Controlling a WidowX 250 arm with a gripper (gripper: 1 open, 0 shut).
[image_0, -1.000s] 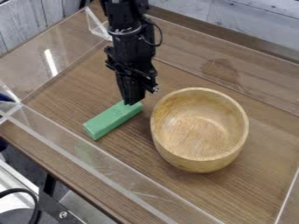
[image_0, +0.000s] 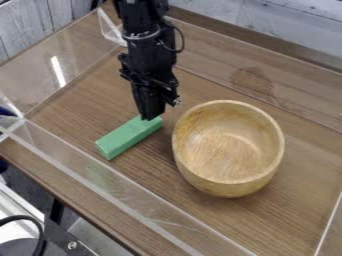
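Observation:
My black arm (image_0: 144, 45) reaches down from the top centre, its gripper (image_0: 155, 108) low over the far end of a green block (image_0: 128, 136) lying flat on the wooden surface. Its fingers are small and dark in this view; I cannot tell whether they touch the block or how far apart they stand. A tan round wooden bowl (image_0: 227, 150) sits just to the right of the block.
Clear panels or edges run along the left side and the front. A black cable (image_0: 27, 220) lies at the lower left. The wooden surface is free at the right and behind the bowl.
The gripper has shifted very slightly; the block and the bowl have not moved.

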